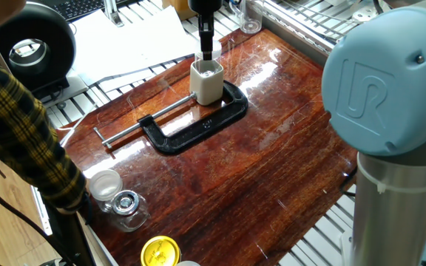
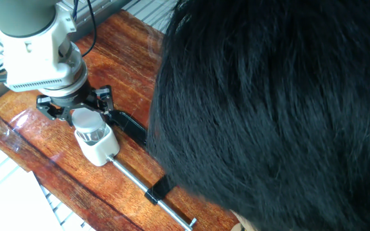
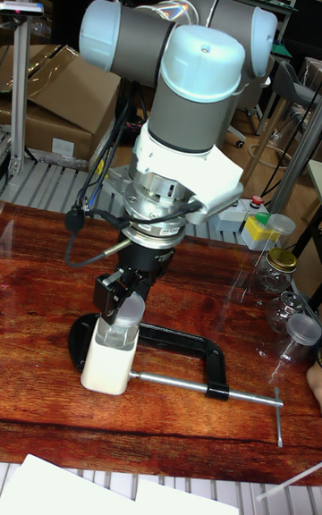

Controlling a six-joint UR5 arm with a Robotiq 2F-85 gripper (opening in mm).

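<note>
A clear jar with a whitish lid (image 2: pixel 88 120) (image 3: pixel 129 308) stands in the top opening of a cream block-shaped holder (image 1: pixel 207 86) (image 2: pixel 97 150) (image 3: pixel 107 369). The holder sits within a black C-clamp (image 1: pixel 198 131) (image 3: pixel 217 367), whose steel screw (image 1: pixel 140 125) reaches its side. Above the holder, my gripper (image 2: pixel 77 106) is open; its black fingers (image 2: pixel 104 96) stand widely apart at about lid height in the second exterior view. A finger (image 1: pixel 207 52) covers part of the lid in the first exterior view. Whether either finger touches the jar cannot be seen.
Several lidded jars, among them a glass jar (image 1: pixel 129 214) and one with a yellow lid (image 1: pixel 160 252), stand near the table edge by a person's sleeve (image 1: pixel 24 137). A person's head (image 2: pixel 275 102) blocks much of the second exterior view. The table's (image 1: pixel 272 170) middle is clear.
</note>
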